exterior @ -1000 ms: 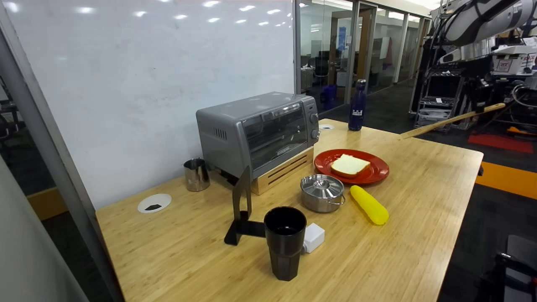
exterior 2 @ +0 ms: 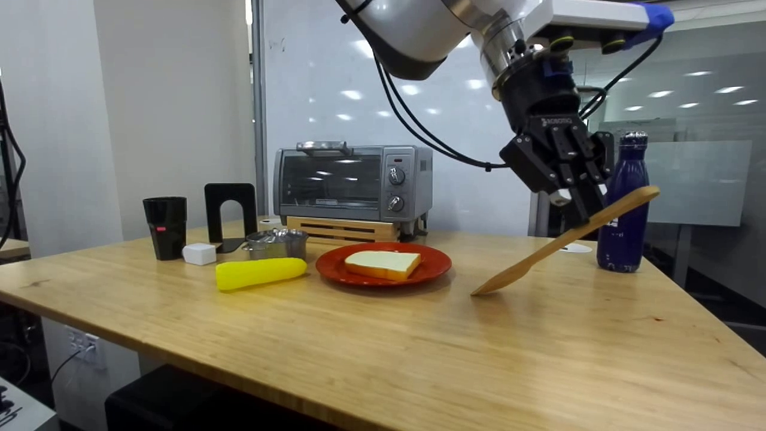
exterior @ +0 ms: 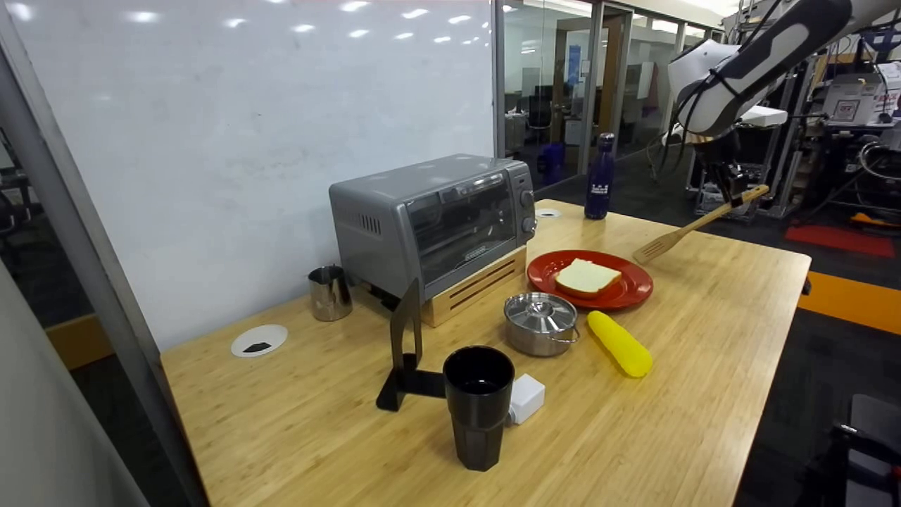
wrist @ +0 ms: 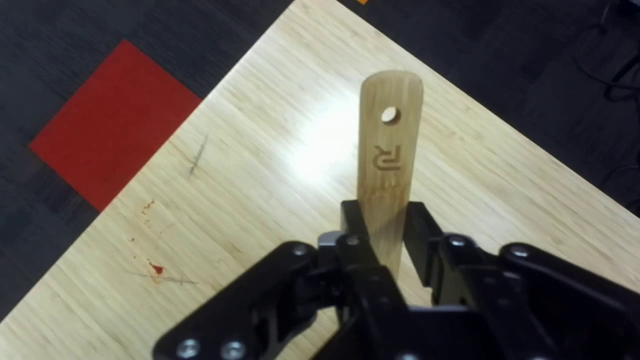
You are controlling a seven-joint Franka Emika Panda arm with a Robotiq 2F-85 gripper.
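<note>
A wooden spatula (exterior 2: 549, 248) slants above the right part of the table, its blade end low and seemingly resting on the tabletop, its handle raised. My gripper (exterior 2: 587, 215) points down from above, its fingers on either side of the handle. In the wrist view the handle (wrist: 390, 150) runs between the fingertips of the gripper, which appear to touch both its edges; the holed end sticks out beyond them. The blade (exterior: 660, 246) lies just right of the red plate (exterior: 635, 291) in exterior view 1.
A slice of bread (exterior: 587, 277) sits on the plate. A blue bottle (exterior 2: 623, 208) stands behind the spatula. Nearby are a toaster oven (exterior: 456, 215), a lidded pot (exterior: 540, 325) and a yellow object (exterior: 621, 342). The table's front right area is clear.
My arm has moved left in exterior view 1 and lower, carrying the spatula. Its blade has come down from above the table's far edge to the surface by the plate.
</note>
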